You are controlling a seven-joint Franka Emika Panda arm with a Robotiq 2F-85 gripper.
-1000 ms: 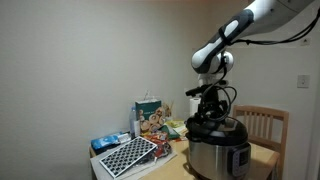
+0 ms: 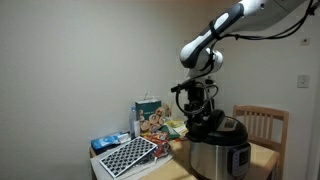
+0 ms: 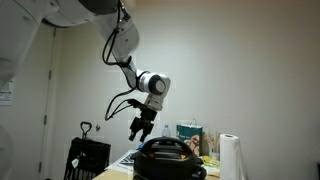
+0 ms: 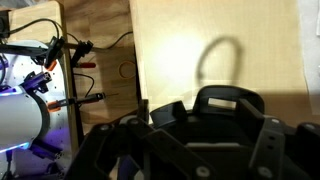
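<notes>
A pressure cooker with a steel body and a black lid stands at the front of the table. My gripper hangs beside the lid's left part in exterior view 1, fingers apart. In exterior view 2 the gripper shows above and left of the cooker's dark lid. Across the bottom of the wrist view, the gripper overlaps a black rounded part with a loop-shaped rim. Dark on dark makes contact with the lid impossible to judge.
A dish rack, a blue box and a printed bag occupy the table's far left. A wooden chair stands behind the cooker. Bare tabletop fills the wrist view's upper middle.
In exterior view 1 my arm has moved left, from over the middle of the lid toward its left side. The cooker and the table items stay in place.
</notes>
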